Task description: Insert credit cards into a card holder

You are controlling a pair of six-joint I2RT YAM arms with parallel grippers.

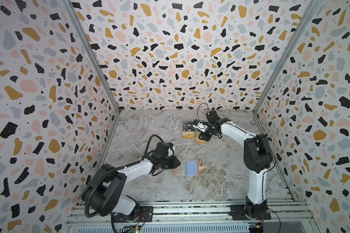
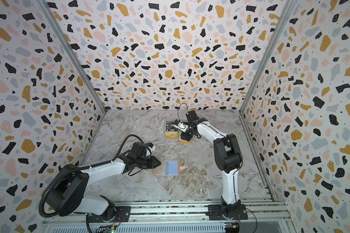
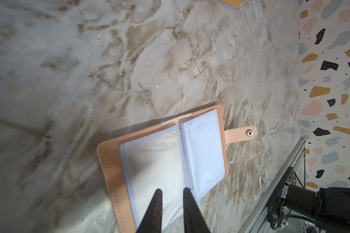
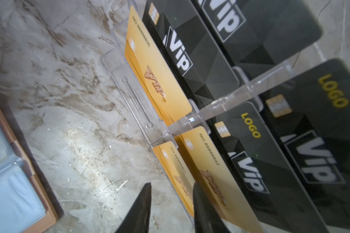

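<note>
A tan card holder (image 3: 112,182) with clear sleeves lies open near the front of the table, strap to the right. My left gripper hangs over its near-left part, fingers slightly parted and empty. At the back, a clear acrylic rack (image 4: 134,101) holds gold cards (image 4: 153,62) and black cards (image 4: 186,46) in two rows. My right gripper is over the rack's front, open, its fingers beside the front gold card (image 4: 175,167); nothing shows held between them.
The marble table (image 1: 140,124) is clear around both objects. Patterned walls (image 1: 182,54) enclose it at back and sides, and a metal rail runs along the front.
</note>
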